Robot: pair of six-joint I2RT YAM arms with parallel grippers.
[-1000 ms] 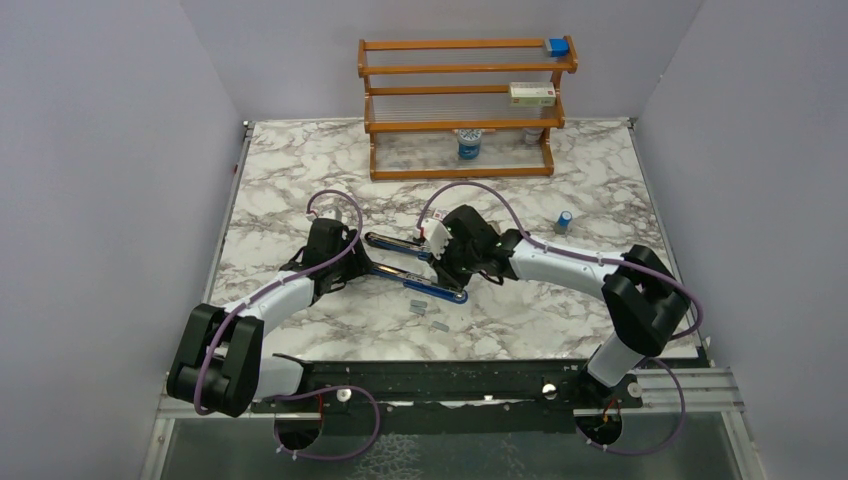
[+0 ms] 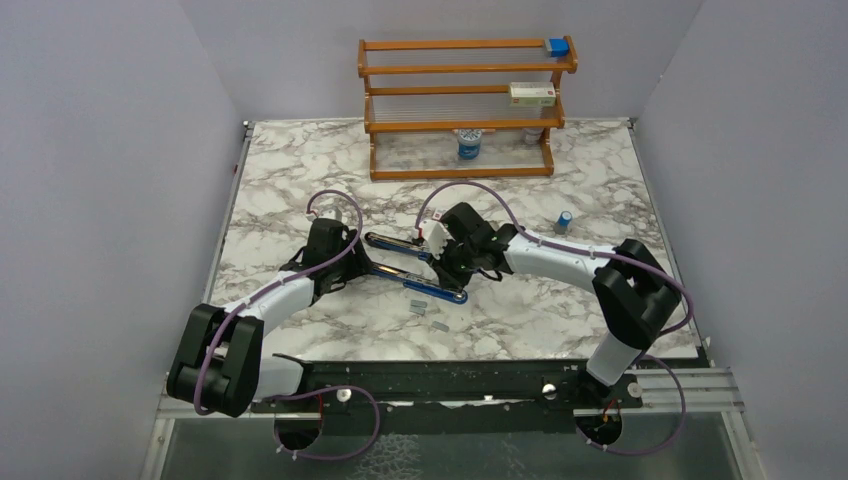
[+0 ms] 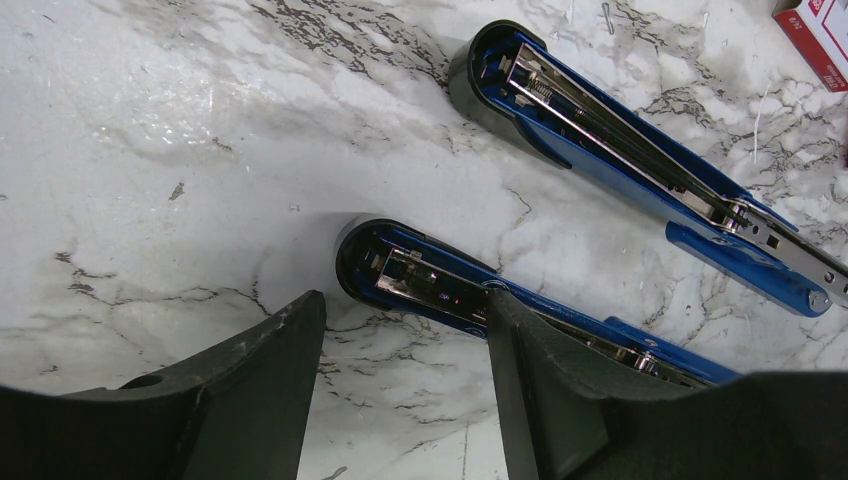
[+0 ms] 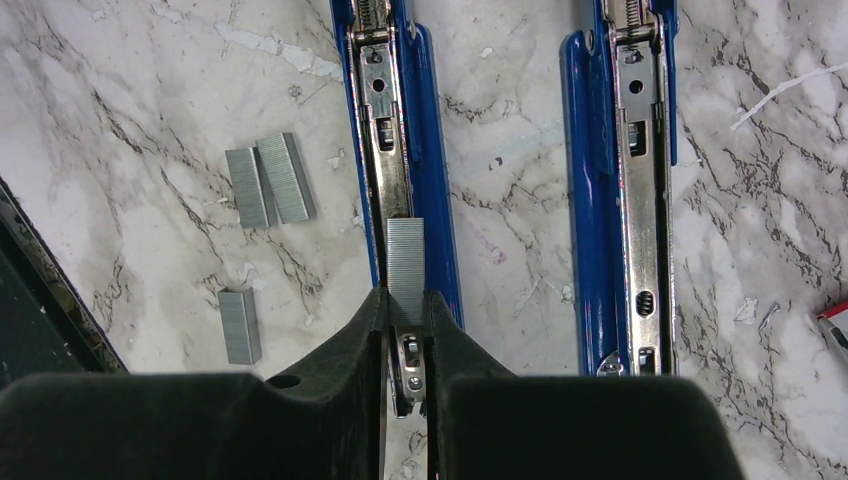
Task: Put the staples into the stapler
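A blue stapler point(image 2: 415, 281) lies opened out flat in front of a second opened blue stapler point(image 2: 392, 243). Pinched in my right gripper is a grey strip of staples point(image 4: 405, 260), which is over the nearer stapler's metal magazine point(image 4: 390, 185). Whether the strip touches the magazine, I cannot tell. In the left wrist view, my left gripper is open at the far end of the nearer stapler's opened top cover; its right finger point(image 3: 515, 345) overlaps the stapler in view, while the left finger point(image 3: 300, 340) is over bare marble.
Three loose staple strips point(image 4: 238, 325) lie on the marble beside the nearer stapler. A red and white box point(image 3: 820, 35) sits past the farther stapler. At the back stands a wooden rack point(image 2: 465, 125), and a small blue-topped item point(image 2: 563, 222) is at the right.
The right arm has shifted slightly, its gripper inching over the nearer stapler. The left arm and the staplers look unmoved.
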